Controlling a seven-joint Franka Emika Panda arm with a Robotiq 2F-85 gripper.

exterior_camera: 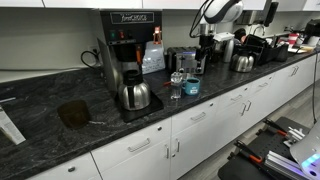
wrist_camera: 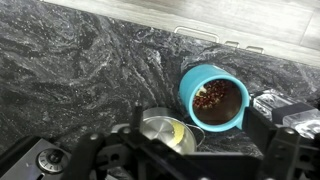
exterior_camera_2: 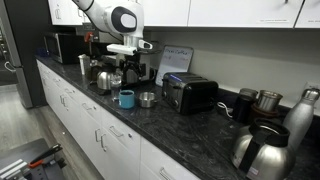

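A blue mug [wrist_camera: 214, 97] stands on the dark counter with brown bits, like beans, inside; it also shows as a small blue mug [exterior_camera_2: 126, 99] in exterior view 2. Beside it sits a shiny metal bowl [wrist_camera: 160, 126] with something yellow in it, partly hidden by my gripper. My gripper is open above the counter, its fingers [wrist_camera: 262, 130] spread wide around the near side of the mug and the bowl in the wrist view. Nothing is held. A clear container [wrist_camera: 285, 112] lies to the mug's right, partly covered by a finger.
A coffee maker [exterior_camera: 126, 50] with a steel carafe [exterior_camera: 134, 95] stands left of the mug. Behind is a black toaster [exterior_camera_2: 190, 93]. A steel kettle [exterior_camera: 242, 62] occupies the far counter. Bare counter [wrist_camera: 70, 80] lies left in the wrist view.
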